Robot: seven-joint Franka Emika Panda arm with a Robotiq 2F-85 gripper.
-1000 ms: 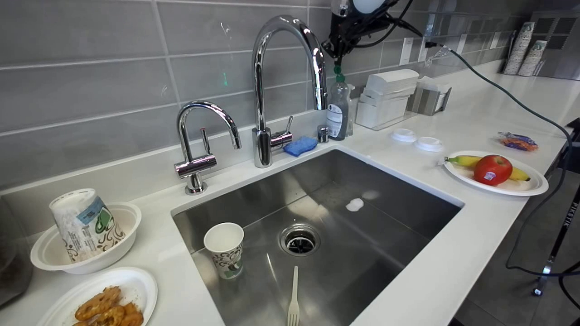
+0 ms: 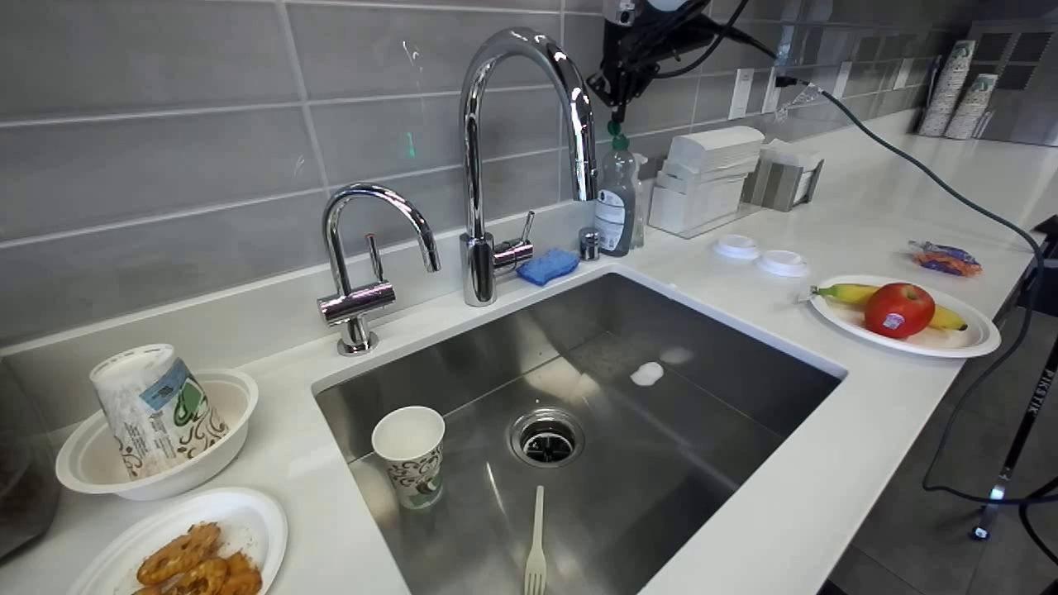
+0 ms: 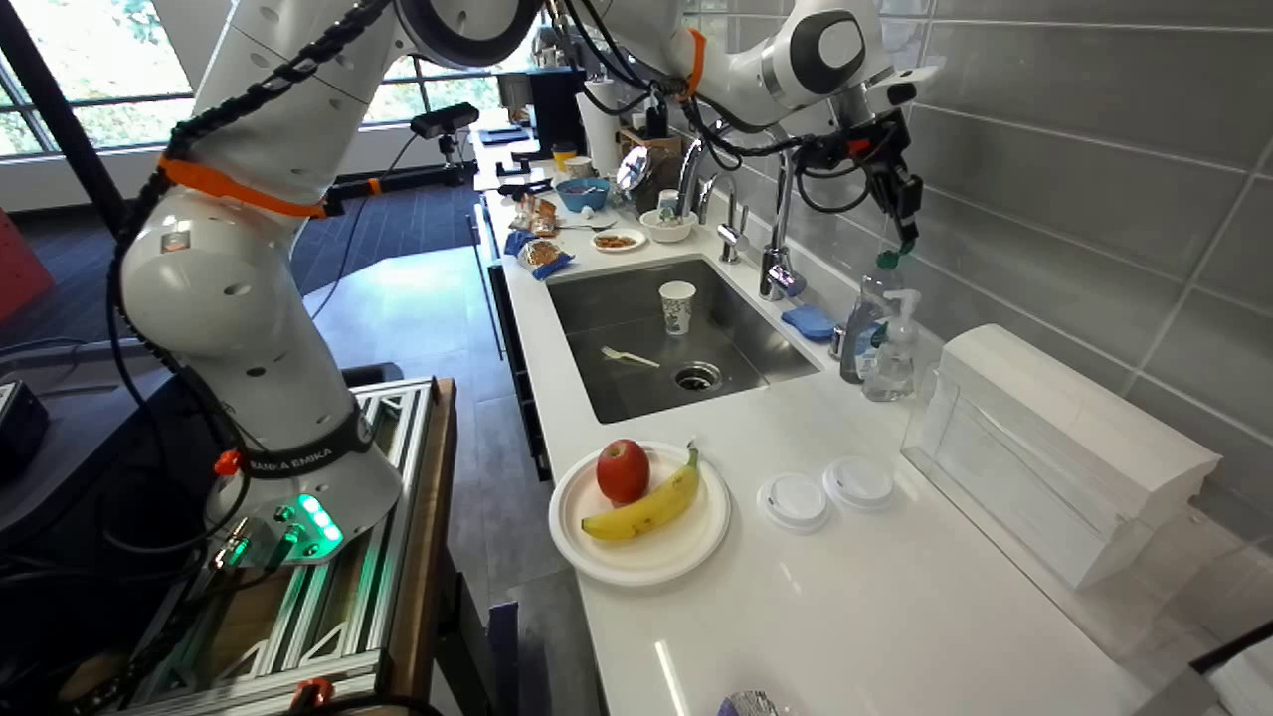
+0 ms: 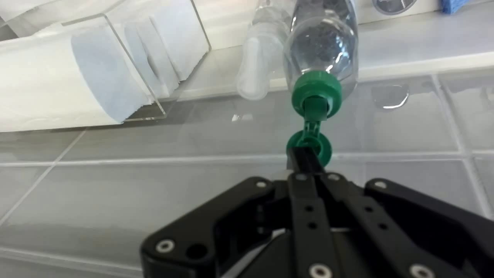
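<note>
A clear dish soap bottle (image 2: 617, 203) with a green cap (image 4: 317, 92) stands upright behind the sink's far corner, against the wall. Its green flip lid (image 4: 327, 149) is swung open on its hinge. My gripper is shut, fingers together, with the black fingertips (image 4: 303, 155) over the lid in the wrist view. Whether they touch it, I cannot tell. From the side, the gripper (image 3: 904, 243) points down just above the bottle (image 3: 868, 312). Nothing shows between the fingers.
A clear pump bottle (image 3: 890, 358) stands right beside the soap bottle. The paper towel holder (image 2: 699, 178), tall faucet (image 2: 476, 168) and blue sponge (image 2: 547, 266) are close by. In the sink (image 2: 615, 466) are a paper cup (image 2: 408, 456) and a fork (image 2: 536, 545).
The hand above the bottle has risen or tilted very slightly; its fingertips remain at the green lid. The bottle and everything else stand where they were.
</note>
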